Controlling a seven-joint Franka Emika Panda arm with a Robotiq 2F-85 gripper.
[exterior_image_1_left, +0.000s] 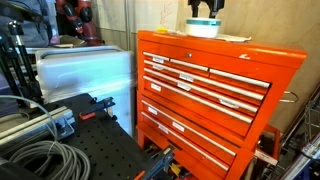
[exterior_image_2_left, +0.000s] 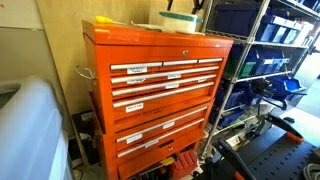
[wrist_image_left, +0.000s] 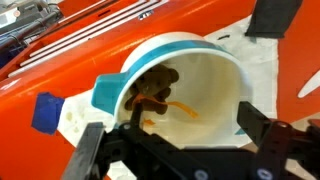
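A white container with a teal band (exterior_image_1_left: 204, 28) stands upright on top of the red tool chest (exterior_image_1_left: 225, 58). From above, the wrist view shows its pale inside (wrist_image_left: 205, 85), with a brown plush-like thing (wrist_image_left: 158, 84) and thin orange strips (wrist_image_left: 182, 108) within. Directly over the container hangs my gripper, open, its two dark fingers (wrist_image_left: 265, 135) spread wide with nothing held between them. Only the lower end of the gripper (exterior_image_1_left: 205, 8) shows at the top of exterior view 1, close to the container's rim.
Papers (wrist_image_left: 75, 115) lie under and around the container on the chest top. A yellow-handled tool (exterior_image_2_left: 104, 20) rests near the chest's left end. Wire shelves with blue bins (exterior_image_2_left: 236, 20) stand beside the chest. A coiled cable (exterior_image_1_left: 50, 158) lies on the dark table.
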